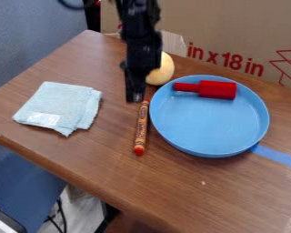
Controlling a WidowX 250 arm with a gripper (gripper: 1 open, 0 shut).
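A dark gripper (135,91) hangs just above the upper end of an orange crayon-like stick (142,127) that lies lengthwise on the wooden table. Its fingers are blurred, and whether they are open or shut is unclear. A blue plate (209,127) holds a red object (215,89) near its back rim. Partly behind the gripper sits a pale yellow round object (162,67). A folded light blue cloth (59,106) lies on the left.
A cardboard box (239,36) stands at the back. Blue tape (282,157) runs from the plate to the right. Bare table (185,196) spans the front.
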